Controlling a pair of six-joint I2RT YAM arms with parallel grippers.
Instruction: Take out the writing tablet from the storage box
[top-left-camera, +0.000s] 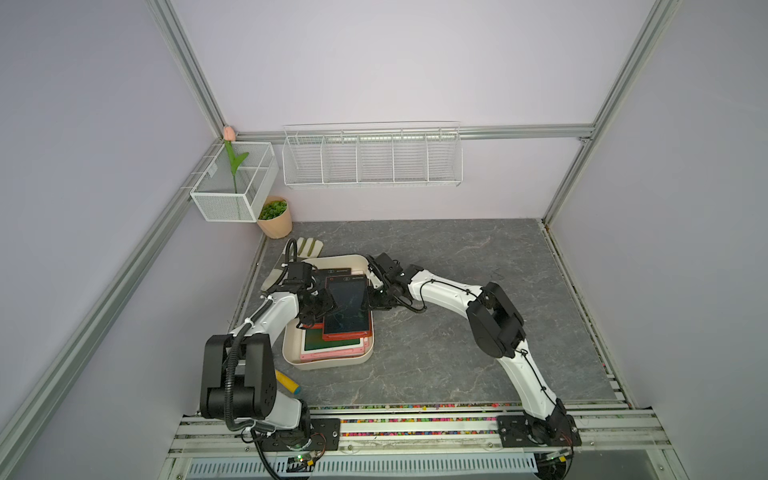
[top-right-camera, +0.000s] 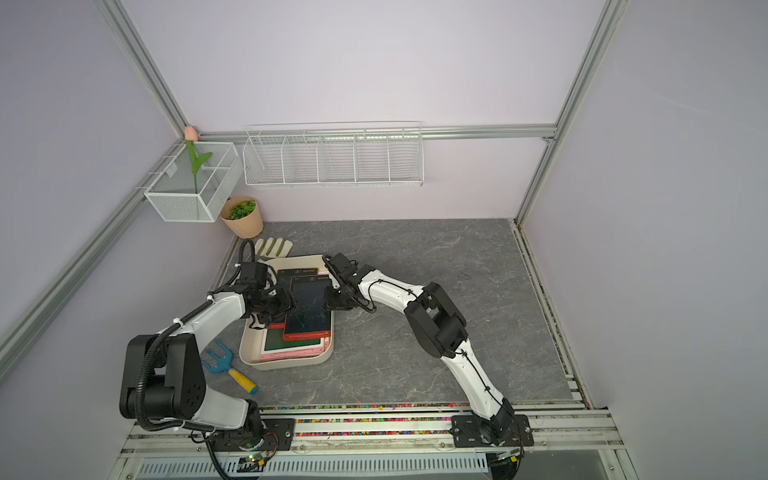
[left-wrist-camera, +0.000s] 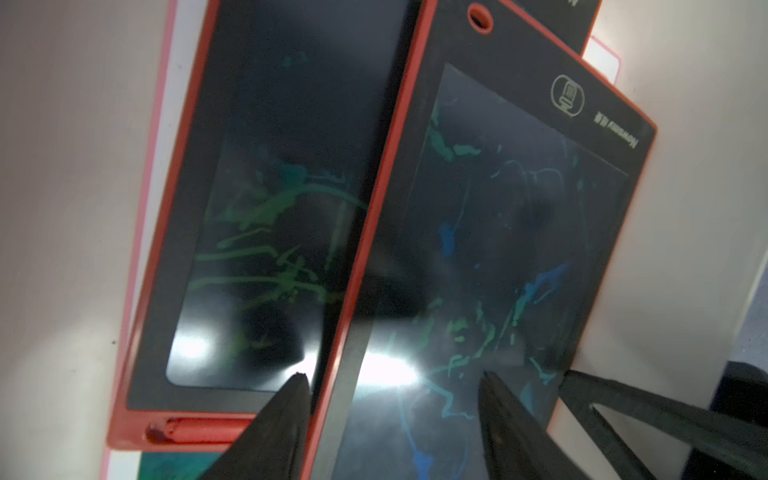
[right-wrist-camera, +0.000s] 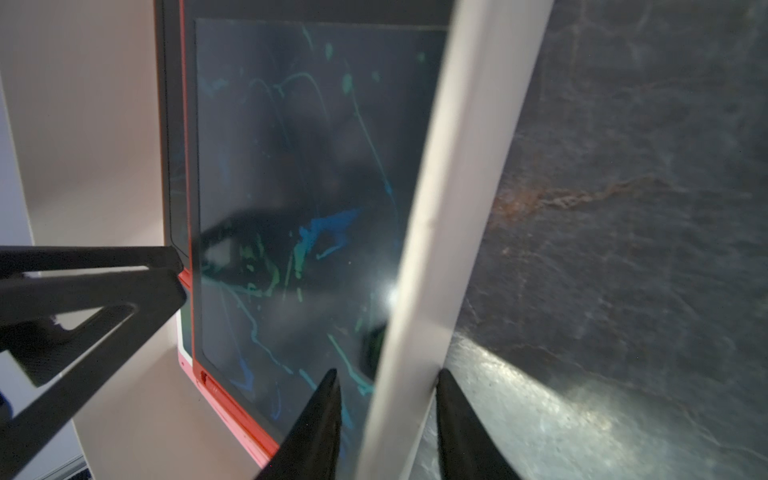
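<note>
Red-framed black writing tablets lie stacked in the cream storage box (top-left-camera: 328, 360), over pink-edged ones. The top tablet (top-left-camera: 346, 308) has blue-green scribbles. A second tablet (left-wrist-camera: 264, 200) lies under its left side. My left gripper hangs over the top tablet's left edge, fingers apart and nothing seen held between them. My right gripper is shut on the box's right wall (right-wrist-camera: 460, 200), one finger each side, beside the top tablet.
Potted plant (top-left-camera: 274, 220), white wall baskets (top-left-camera: 372, 160) at the back, a yellow-handled garden fork (top-right-camera: 240, 376) left front. The table (top-left-camera: 464, 368) right of the box is clear.
</note>
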